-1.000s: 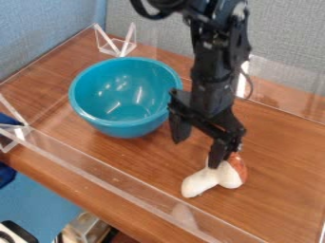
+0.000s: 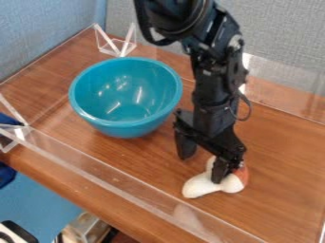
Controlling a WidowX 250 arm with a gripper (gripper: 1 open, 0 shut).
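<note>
My black gripper (image 2: 203,158) is low over the wooden table, open, its two fingers spread. One finger reaches down over a white, elongated object (image 2: 207,185) with an orange-red end, lying at the lower right of the camera view. The other finger is just above and left of it. Whether the fingers touch it is hard to tell.
A teal bowl (image 2: 83,93) sits on the wooden table (image 2: 140,185) to the left of the gripper. Clear low plastic barriers line the table's edges. The table to the right of the white object is clear.
The gripper has come down and slightly toward the front, lower around the white object's orange-red end. The object and the bowl look nearly unmoved.
</note>
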